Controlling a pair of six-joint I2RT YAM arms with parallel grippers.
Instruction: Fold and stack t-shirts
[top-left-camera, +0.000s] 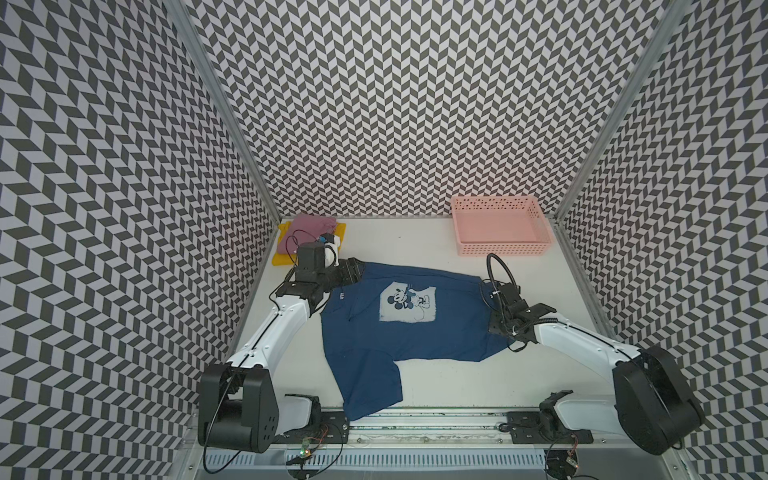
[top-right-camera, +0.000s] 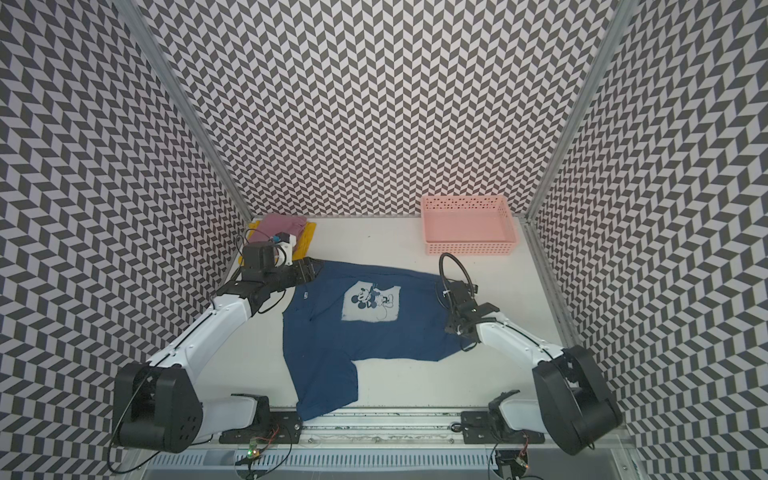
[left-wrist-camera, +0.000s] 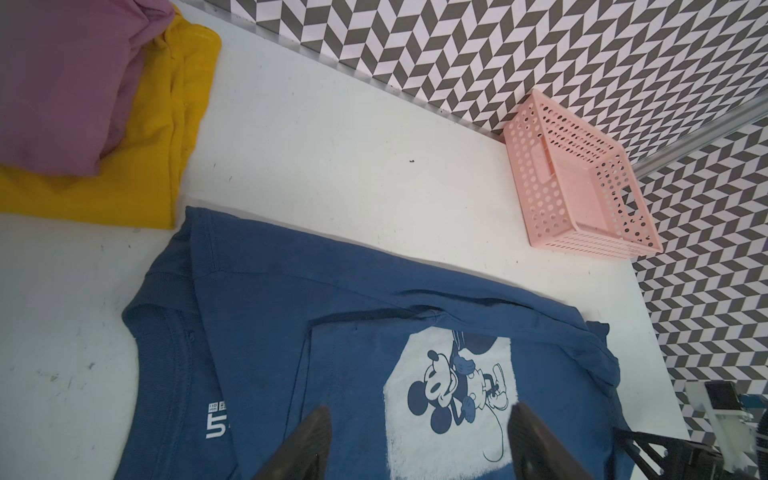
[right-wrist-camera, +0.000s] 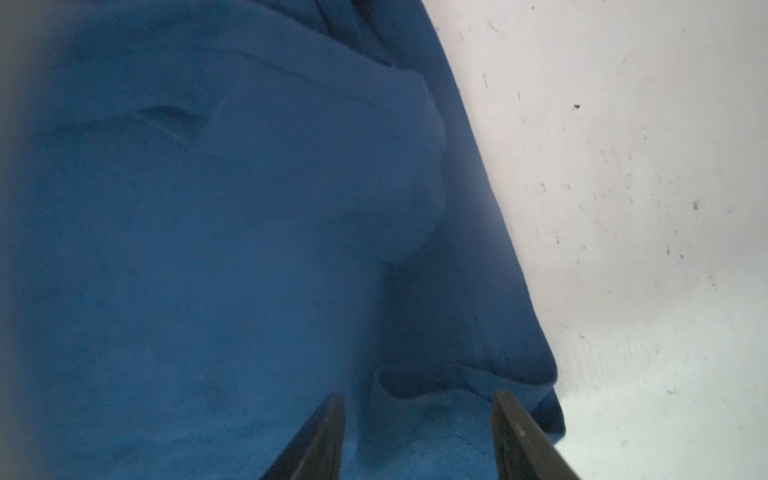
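A blue t-shirt (top-left-camera: 360, 340) with a white mouse print (top-left-camera: 408, 302) lies spread across the table, a folded strip along its far side and one sleeve reaching toward the front edge. Over its far-left corner, my left gripper stands open; nothing is held between its fingers. At the shirt's right end my right gripper is low over the hem, its fingers apart on either side of a raised blue fold (right-wrist-camera: 440, 408). Whether they touch the cloth cannot be told. At back left rest a folded mauve garment (left-wrist-camera: 72, 88) and a yellow one (left-wrist-camera: 152, 184) under it.
An empty pink basket (top-left-camera: 502, 249) stands at the back right. The white table is clear between the basket and the folded pile, and also in front of the shirt's middle.
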